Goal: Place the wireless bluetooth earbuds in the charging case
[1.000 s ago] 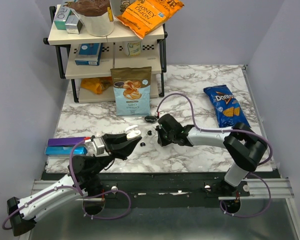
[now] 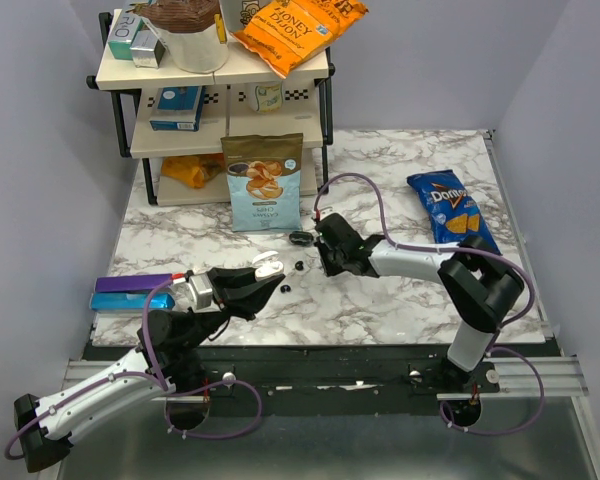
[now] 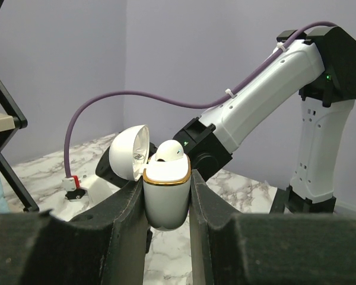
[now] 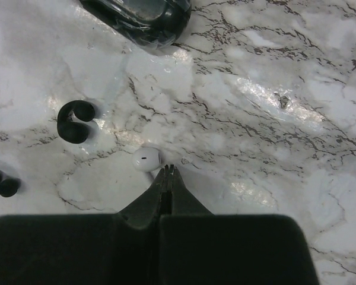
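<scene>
My left gripper is shut on the white charging case (image 3: pixel 166 199), whose lid (image 3: pixel 128 153) stands open with one white earbud (image 3: pixel 169 150) showing in it. My right gripper points down at the marble table, shut with nothing visible between its fingertips, just beside a white earbud (image 4: pixel 146 158) lying on the surface. To its left lie two dark earbuds (image 4: pixel 71 127), and above is a glossy black case (image 4: pixel 143 18).
A shelf rack (image 2: pixel 210 140) with boxes and bags stands at the back left, a tan-and-blue chip bag (image 2: pixel 264 185) in front. A Doritos bag (image 2: pixel 450 210) lies at the right. Slim boxes (image 2: pixel 130 300) sit at the left edge.
My right gripper and wrist have shifted slightly toward the back of the table. The left gripper and case look unchanged.
</scene>
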